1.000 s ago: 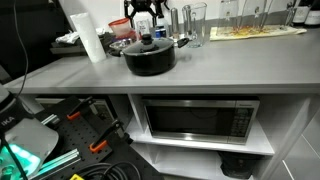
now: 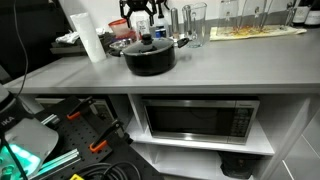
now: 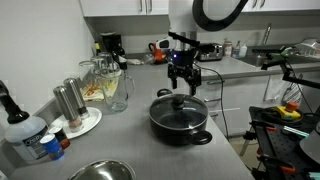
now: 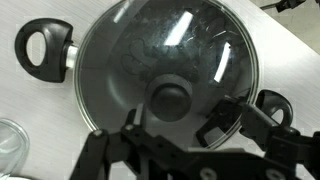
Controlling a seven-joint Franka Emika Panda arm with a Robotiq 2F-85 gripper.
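A black pot (image 2: pixel 150 60) with a glass lid (image 4: pixel 120 60) stands on the counter. A round black knob (image 4: pixel 170 101) rises from the lid's middle. My gripper hangs over the lid, open, with its fingers apart toward either side of the knob in the wrist view and nothing gripped. In exterior view 2 the white arm (image 3: pixel 174 15) reaches in above the pot, with the dark gripper above the knob. The exact height gap between fingertips and knob is hard to judge.
A paper towel roll (image 2: pixel 87 37) stands left of the pot. Glass pitchers (image 3: pixel 115 92) and a metal bowl (image 3: pixel 103 172) share the counter. A microwave (image 2: pixel 200 120) sits on the shelf below. Right of the pot, the front counter is clear.
My gripper appears slightly lower over the pot than before. The pot and its lid have stayed in place.
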